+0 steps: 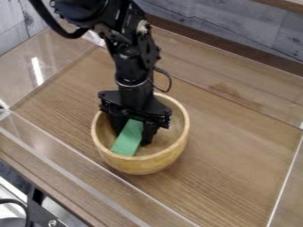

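Observation:
A black robot arm reaches down from the top left, and its gripper (135,119) is inside a round, cream-yellow bowl (143,163) at the centre of the view. A green object (128,140) lies in the bowl under the gripper, slanting toward the bowl's front left. The fingertips are dark and overlap the object's upper end, so I cannot tell how far apart they are or whether they grip it.
The wooden table (231,124) is clear to the right and at the upper left of the bowl. A grey plank wall (236,31) stands at the back. A dark gap with cables shows at the lower left edge.

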